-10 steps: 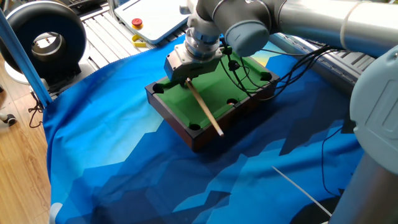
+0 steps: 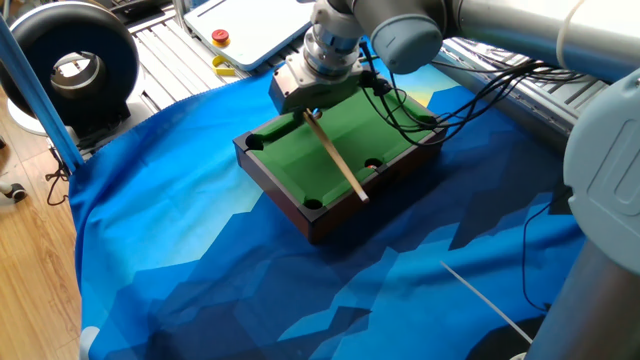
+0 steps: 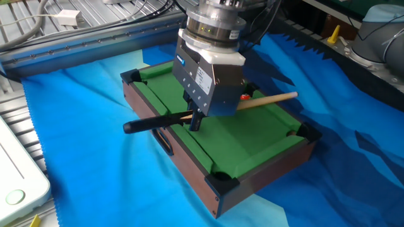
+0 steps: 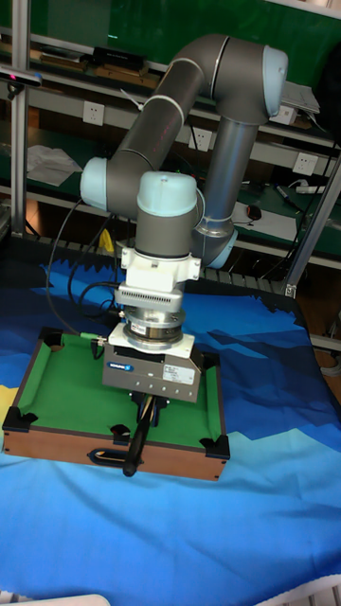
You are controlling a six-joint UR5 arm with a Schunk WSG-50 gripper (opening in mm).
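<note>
A small pool table (image 3: 252, 145) with green felt and brown wooden sides stands on the blue cloth. Above its bed my gripper (image 3: 194, 121) points down, shut on a cue stick near where the black handle (image 3: 151, 122) meets the pale wooden shaft (image 3: 271, 101). The cue lies across the table, its handle sticking out past one long side. In exterior view 1 the shaft (image 2: 340, 165) reaches over the opposite side. A red ball (image 3: 245, 97) shows just behind the gripper body, beside the shaft; whether they touch I cannot tell. From exterior view 3, the handle (image 4: 137, 450) points toward the camera.
Corner pockets (image 3: 222, 178) with black caps rise at the table's corners. Black cables (image 2: 470, 115) hang from the arm beside the table. A thin white rod (image 2: 485, 300) lies on the cloth. Free cloth (image 2: 190, 250) stretches around the table.
Over the last second the gripper and cue shifted to the upper right in exterior view 1. The cue stays in the grip, and the pool table has not moved.
</note>
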